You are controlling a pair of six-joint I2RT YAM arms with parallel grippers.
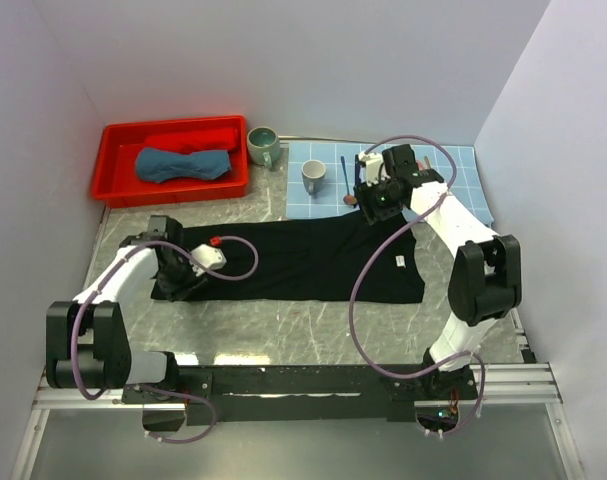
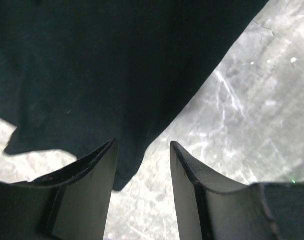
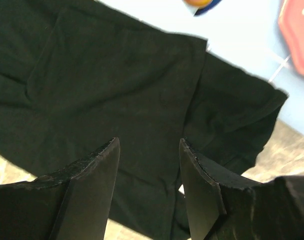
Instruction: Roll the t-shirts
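Observation:
A black t-shirt [image 1: 293, 262] lies folded into a long flat strip across the table, with a small white label near its right end. Over its left end is my left gripper [image 1: 188, 290]; in the left wrist view the open fingers [image 2: 99, 175] stand at a corner of the dark cloth [image 2: 116, 100], apart from each other. My right gripper [image 1: 368, 210] is above the shirt's far edge toward the right. The right wrist view has its fingers [image 3: 99, 175] wide apart over the cloth [image 3: 111, 90], gripping nothing.
In a red tray [image 1: 101, 165] at the back left lie a blue rolled cloth [image 1: 183, 165] and a red one. A green mug [image 1: 264, 146] and a white mug [image 1: 313, 176] stand behind the shirt, near a blue tiled mat [image 1: 308, 208]. Bare table lies in front.

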